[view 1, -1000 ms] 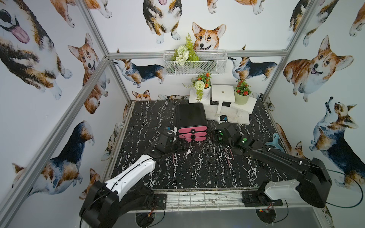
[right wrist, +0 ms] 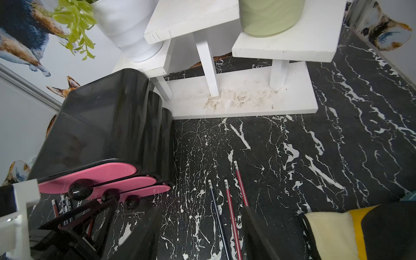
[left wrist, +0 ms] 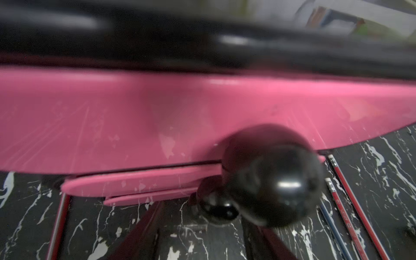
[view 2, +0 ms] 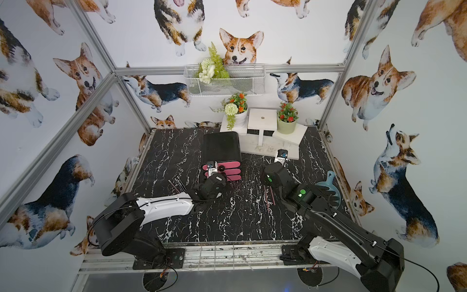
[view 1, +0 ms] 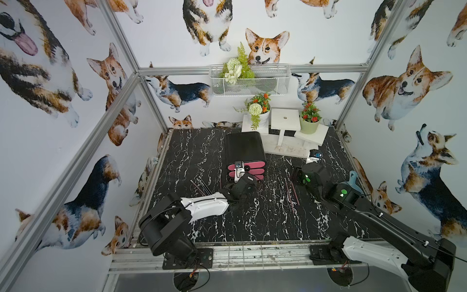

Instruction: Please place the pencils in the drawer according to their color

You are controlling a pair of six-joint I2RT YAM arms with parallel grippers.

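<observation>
A black organizer (view 1: pixel 244 146) with three pink drawer fronts (right wrist: pixel 88 173) and round black knobs (left wrist: pixel 277 182) stands at mid-table, drawers looking shut. My left gripper is right at the drawer fronts, fingers apart below the knobs; whether it touches them I cannot tell. My right gripper is open over the table right of the organizer, above a dark blue pencil (right wrist: pixel 218 221) and red pencils (right wrist: pixel 231 216). More pencils (view 1: pixel 199 187) lie left of the organizer.
A white plant stand (view 1: pixel 287 148) with two potted plants is behind at the right. A light-blue dustpan (view 2: pixel 328 187) lies by the right edge. The back-left tabletop is clear.
My right gripper has moved rightward, away from the organizer.
</observation>
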